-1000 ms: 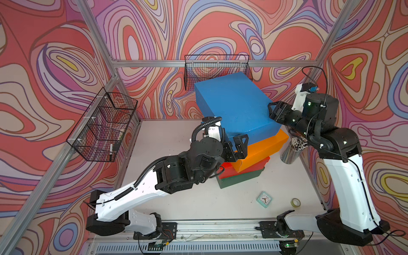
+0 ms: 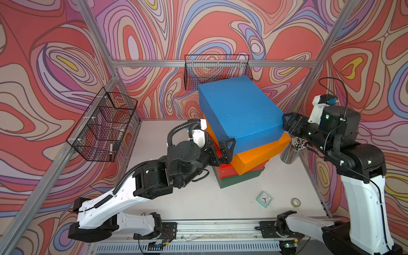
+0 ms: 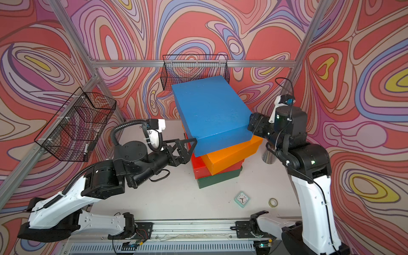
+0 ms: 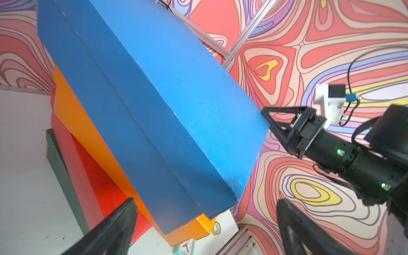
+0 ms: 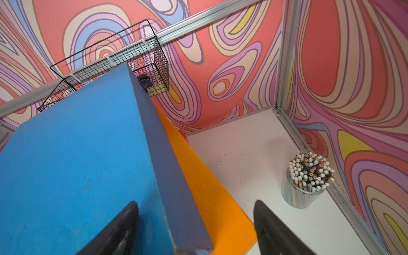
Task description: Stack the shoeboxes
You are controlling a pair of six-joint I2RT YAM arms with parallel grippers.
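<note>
The blue shoebox [image 2: 242, 110] lies on top of the stack, lid up. Under it the orange shoebox [image 2: 263, 153] sits turned, one corner jutting out at the front right. Below are the red shoebox [image 3: 204, 167] and the green shoebox [image 3: 218, 178] on the table. My left gripper [image 3: 188, 148] is open beside the blue box's front left corner, with a fingertip overlapping it in the top right view. By its right edge, my right gripper [image 2: 292, 123] stands open; in the right wrist view the blue box's near corner still shows between its spread fingers.
A cup of pencils [image 5: 303, 178] stands on the right of the table. A small clock [image 2: 264, 198] and a tape roll [image 2: 295, 202] lie at the front right. Wire baskets hang on the back [image 2: 218, 72] and left [image 2: 102, 127]. The table's left side is clear.
The blue box has settled slightly lower and towards the right. The arms have drawn outward, left and right.
</note>
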